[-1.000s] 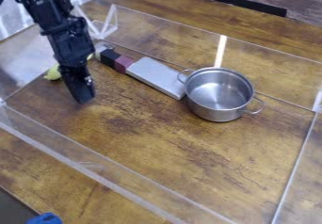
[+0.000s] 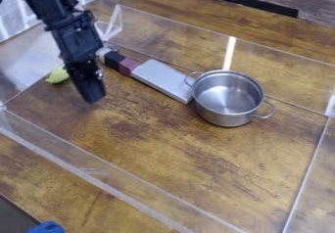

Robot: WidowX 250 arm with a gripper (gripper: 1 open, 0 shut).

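Observation:
My black gripper (image 2: 86, 88) hangs low over the wooden table (image 2: 170, 173) on the left; its fingertips are small and dark, and I cannot tell how far apart they stand. A yellow-green object (image 2: 57, 75) lies just behind it, partly hidden by the arm. To its right, a flat silver tool (image 2: 163, 80) with a dark maroon handle lies diagonally. A steel pot (image 2: 228, 99) with two handles stands right of that tool.
Clear plastic walls border the work area. A blue object (image 2: 46, 227) sits at the bottom left corner, outside it. The front and right of the wooden surface are bare.
My gripper has shifted slightly over the last second, staying near the yellow-green object. The pot and the flat tool have not moved.

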